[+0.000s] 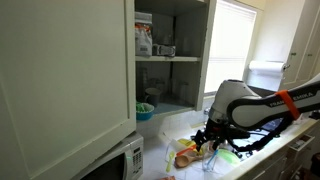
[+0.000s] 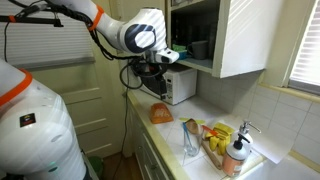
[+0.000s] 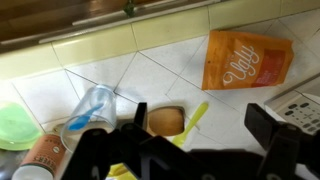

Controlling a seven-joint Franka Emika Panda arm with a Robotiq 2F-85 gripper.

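No object is singled out here. My gripper is open above the counter, its dark fingers wide apart with nothing held between them. In the wrist view, an orange pouch with white lettering lies flat above and to the right of the fingers. The rounded brown head of a wooden utensil shows on the counter below the gap, beside a yellow-green handle. Left of the fingers is a clear glass. From the second exterior view, the gripper hangs well above the counter.
A brown-labelled pump bottle and a green bowl stand beyond the glass. A white microwave sits against the wall. Overhead, open shelves hold a bag and containers. Bare white tile surrounds the pouch.
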